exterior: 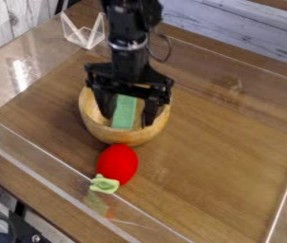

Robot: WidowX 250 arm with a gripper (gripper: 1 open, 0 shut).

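The black gripper (125,102) is lowered over the wooden bowl (147,136) in the middle of the table, its open fingers on either side of a green block (124,112) in the bowl. Whether they touch the block is unclear. A red oval object (118,163) lies in front of the bowl, with a small light-green piece (105,184) at its near end.
A clear wire-like rack (83,31) stands at the back left corner. The wooden table (222,133) is bare to the right. Its edges show at left and right.
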